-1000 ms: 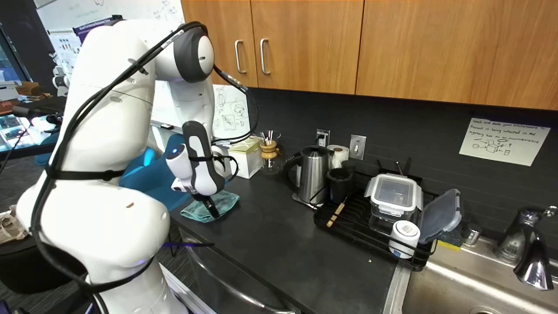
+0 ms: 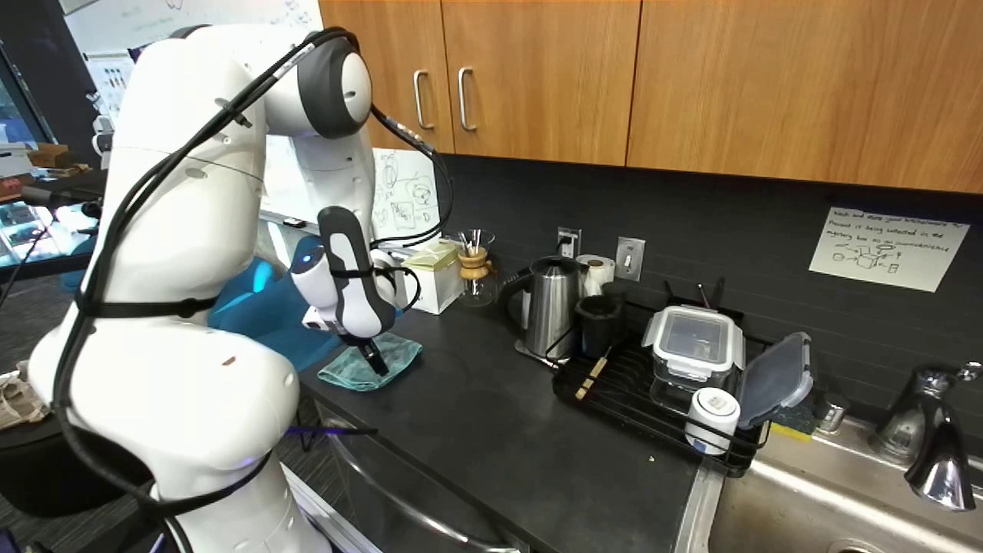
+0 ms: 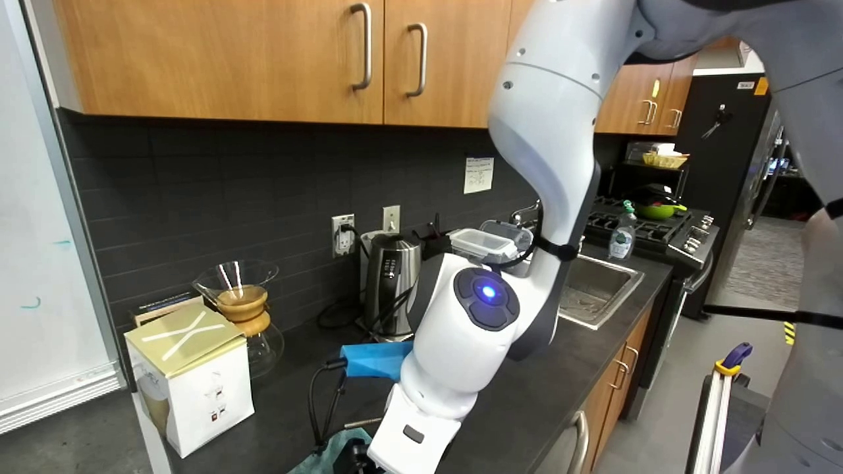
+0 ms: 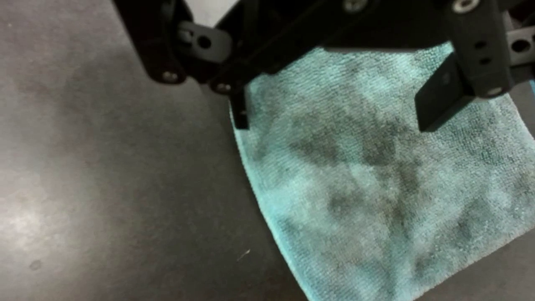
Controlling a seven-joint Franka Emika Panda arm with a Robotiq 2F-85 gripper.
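Observation:
A teal cloth (image 2: pixel 345 372) lies roughly flat on the dark counter (image 2: pixel 479 424), near its left end. In the wrist view the cloth (image 4: pixel 351 215) fills the middle and right, with one edge running down from the left finger. My gripper is over this cloth, its fingers wide apart and only cloth surface seen beneath the gap. It is open and pointed downward in exterior view 1. Whether the fingertips touch the cloth cannot be told. Exterior view 2 shows just a corner of the cloth (image 3: pixel 353 437) beside the arm.
A white box (image 3: pixel 207 395) and a glass coffee maker (image 3: pixel 263 347) stand behind the cloth. Farther right are a steel kettle (image 2: pixel 551 309), a loaded black dish rack (image 2: pixel 636 405) and the sink (image 2: pixel 783 507). Between cloth and rack the counter is bare.
The arm has shifted slightly up and to the left in exterior view 1, and the gripper's tip sits a little higher. The cloth looks unmoved.

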